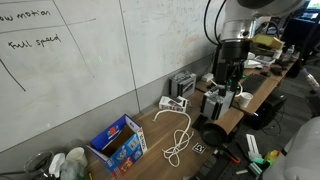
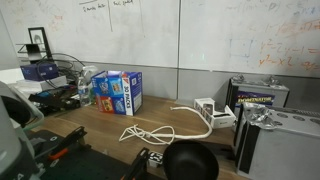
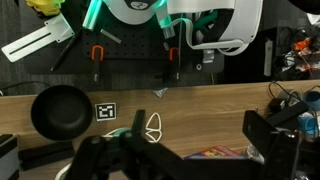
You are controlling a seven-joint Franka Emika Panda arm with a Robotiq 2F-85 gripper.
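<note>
My gripper hangs high above the table with its dark fingers spread apart in the wrist view. A loop of white cord shows between them on the wooden tabletop far below. In the first exterior view, the black arm [image 1: 235,30] reaches down at the right. A black pan [image 1: 211,133] rests on the table below it; the wrist view has this pan [image 3: 61,112] at left. A white cord [image 2: 150,133] lies near the table's middle. A blue snack box [image 2: 118,92] stands at the left in the second exterior view.
Grey metal cases [image 2: 280,145] stand at the right of the second exterior view, one with a dark DOMINATOR label [image 2: 256,98]. A whiteboard [image 2: 200,35] bounds the back. Bare wood [image 3: 200,103] lies right of the pan in the wrist view.
</note>
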